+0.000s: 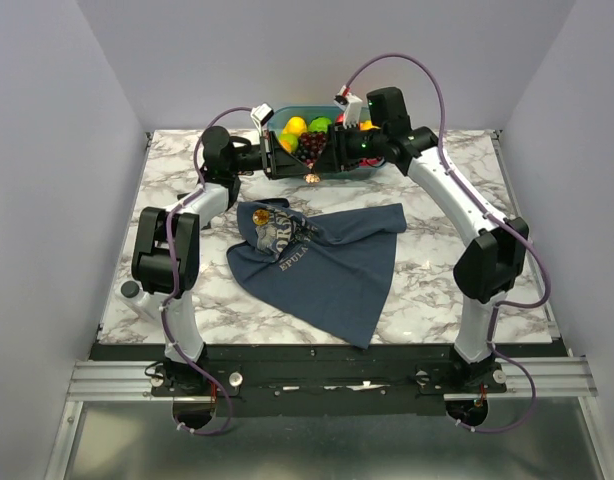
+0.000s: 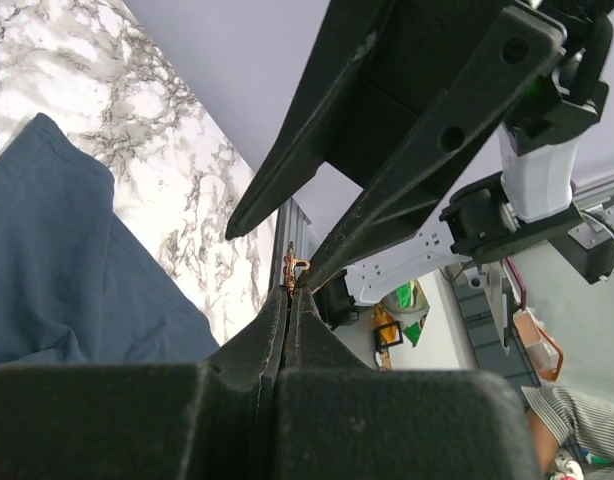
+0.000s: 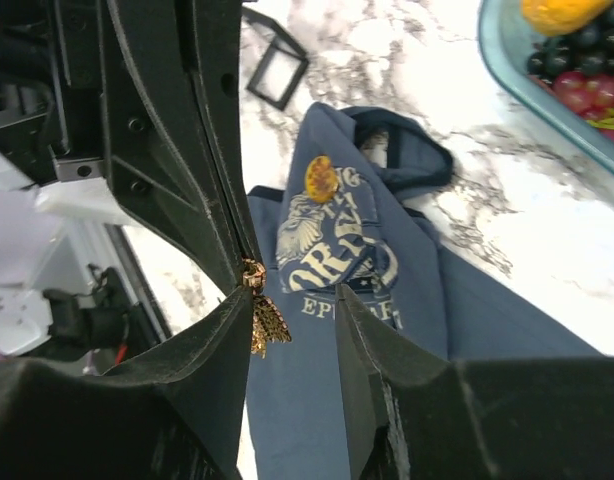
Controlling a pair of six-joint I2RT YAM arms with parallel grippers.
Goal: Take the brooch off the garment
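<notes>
A small gold brooch (image 1: 312,178) hangs clear of the garment, at the tip of my left gripper, which is shut on it. In the right wrist view the brooch (image 3: 268,318) spreads below the left fingertips (image 3: 242,262). My right gripper is part open, one finger on each side of the brooch, nearer its left finger; whether that finger touches it I cannot tell. The dark blue garment (image 1: 337,270) lies spread on the table below, with pale lettering. A round gold-orange piece (image 3: 322,180) sits on its bunched upper left part.
A blue-green basket (image 1: 279,117) of fruit stands at the back, just behind both grippers. White marbled table (image 1: 452,270) is bare to the garment's right. A clear cylindrical object (image 1: 137,297) with a dark grey cap is at the left edge.
</notes>
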